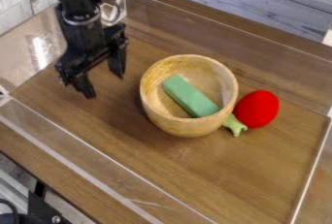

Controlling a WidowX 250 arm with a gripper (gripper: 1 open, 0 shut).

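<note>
My gripper [103,77] is in the upper left of the camera view, open above the wooden table [155,170], left of a pale wooden bowl [195,125]. Nothing shows between its fingers. Inside the bowl lies a green rectangular block [191,96].
A red round object [258,108] lies just right of the bowl, with a small green stem-like piece [235,126] sticking out from under the bowl's right side. The front of the table is clear. Clear raised edges border the table.
</note>
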